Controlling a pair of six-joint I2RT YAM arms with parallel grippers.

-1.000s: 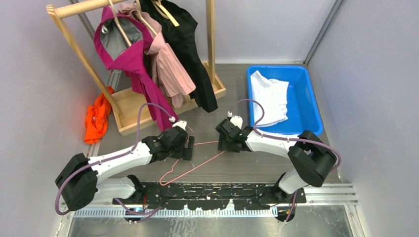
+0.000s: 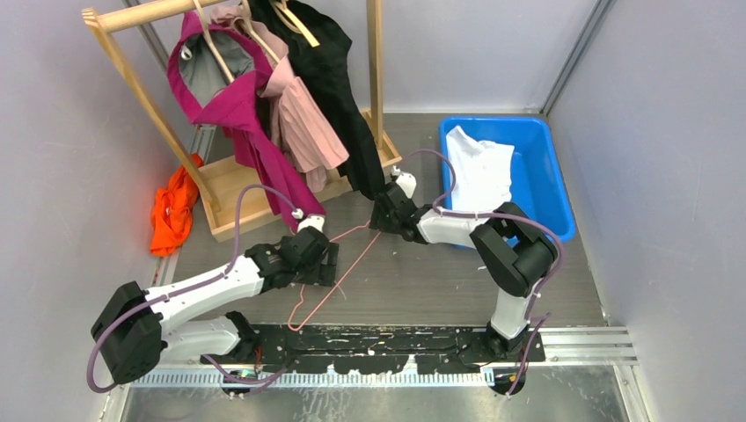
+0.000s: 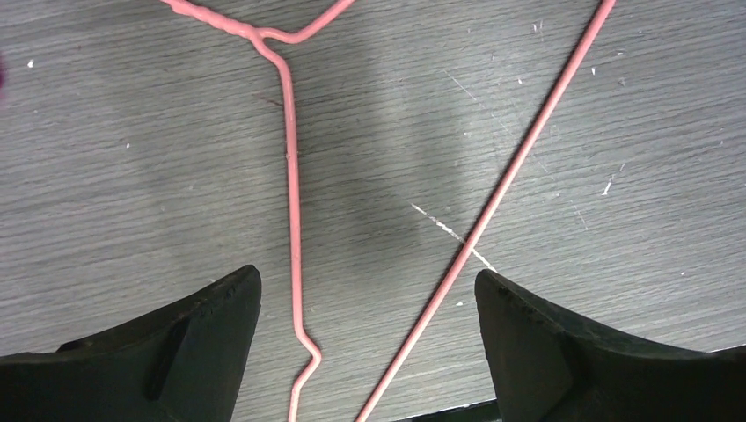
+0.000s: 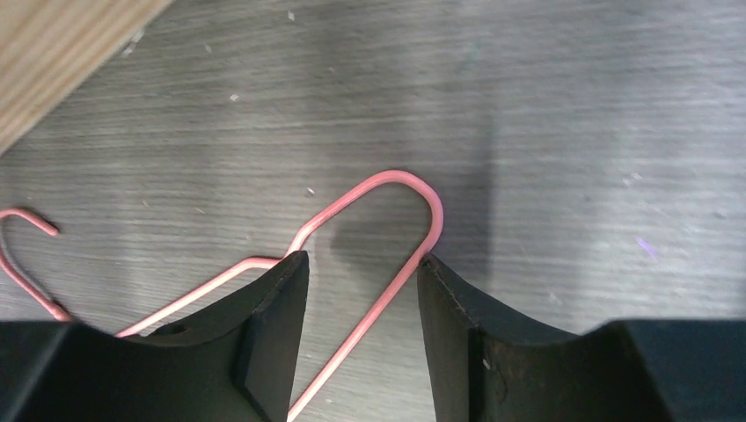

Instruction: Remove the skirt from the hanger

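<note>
A bare pink wire hanger [image 2: 349, 270] lies flat on the grey floor, and no skirt hangs on it. My left gripper is open above its near part, with two of its wires [image 3: 294, 202] passing below the gap between the fingers. At the hanger's other end, my right gripper stands open around the bent corner [image 4: 412, 180], whose wire runs close by the tip of one finger. The hanger's hook [image 4: 26, 220] shows at the left in the right wrist view. In the blue bin lies a white cloth [image 2: 478, 176]; I cannot tell whether it is the skirt.
A wooden rack [image 2: 123, 57] at the back left holds a magenta garment [image 2: 230, 110], a pink one [image 2: 303, 123] and a black one [image 2: 330, 79]. Orange cloth [image 2: 173, 211] lies left of it. The blue bin [image 2: 554, 189] stands at the right. Floor at front right is clear.
My right gripper has moved back and left, and the hanger's far corner has swung the same way. The left gripper has shifted only slightly left.
</note>
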